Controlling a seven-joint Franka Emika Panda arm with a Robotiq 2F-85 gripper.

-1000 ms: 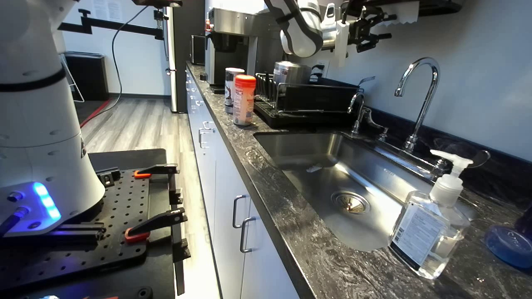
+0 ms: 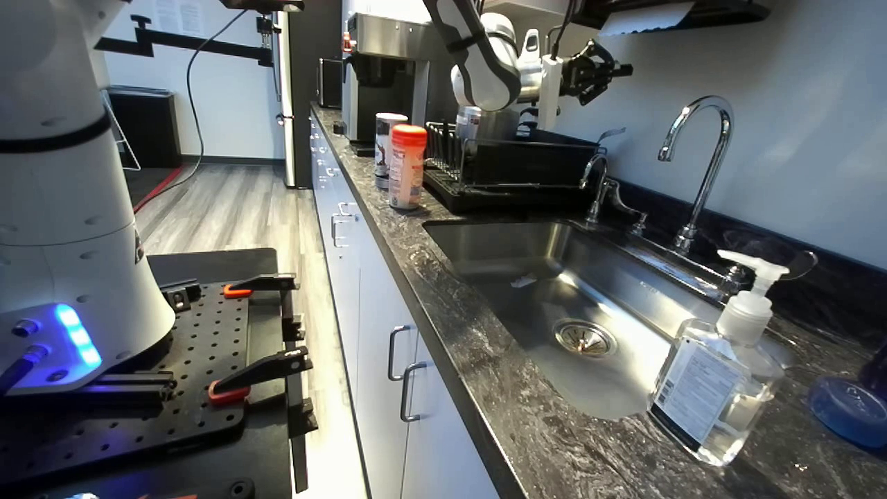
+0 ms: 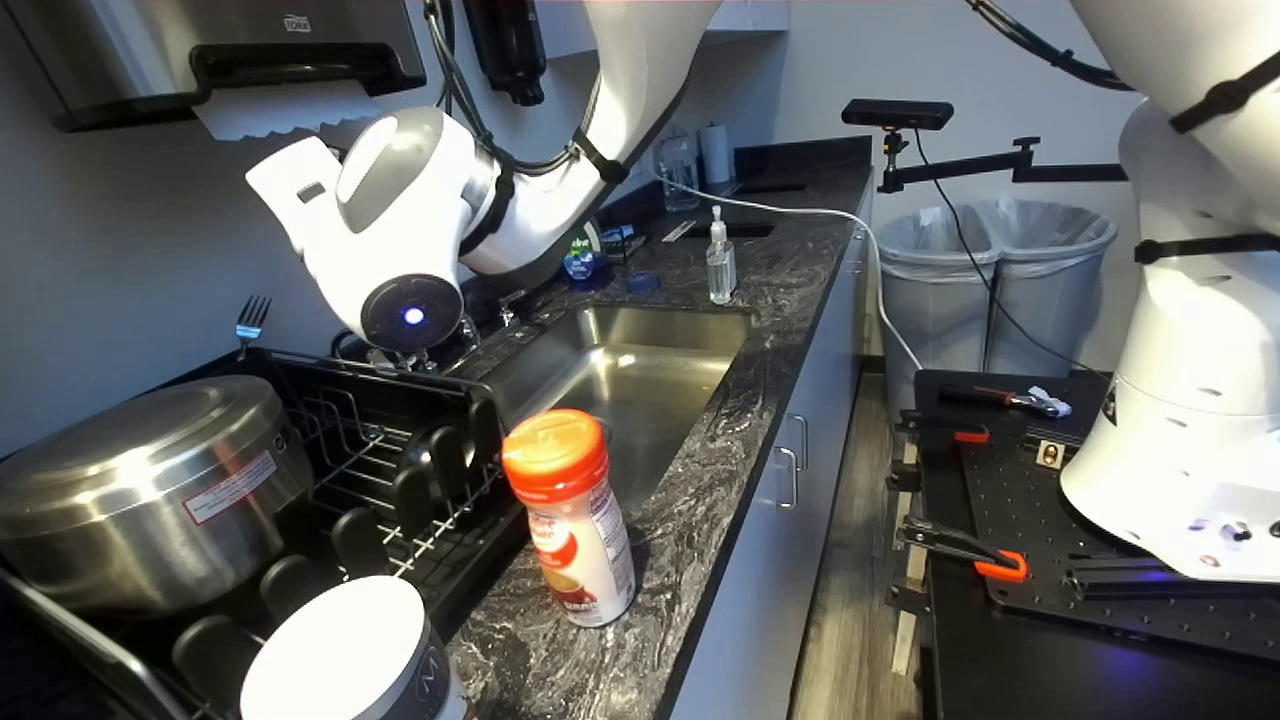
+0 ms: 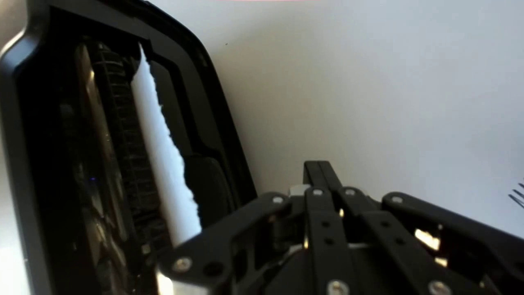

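Note:
My gripper is shut, its fingertips pressed together with nothing showing between them. In exterior view 1 the gripper [image 2: 625,70] stands high above the dish rack, close to the wall and below the towel dispenser [image 2: 721,15]. A torn-edged white paper towel [image 4: 166,156] hangs from the dispenser's dark opening, left of my fingers in the wrist view and apart from the fingertips. From the side, the paper towel [image 3: 282,110] shows below the dispenser [image 3: 314,66]. The arm hides the gripper in exterior view 2.
Below the arm, a dish rack [image 3: 462,390] holds a steel pot [image 3: 156,480]. A red-capped canister [image 3: 570,516] and a white-topped container [image 3: 342,654] stand beside it. The sink [image 2: 565,366], tall faucet [image 2: 719,158] and soap bottle [image 2: 719,374] are further along the counter.
My gripper has moved away from the dispenser, leftward and slightly down in exterior view 1. Its fingers were apart there and are now shut. The towel still hangs from the dispenser.

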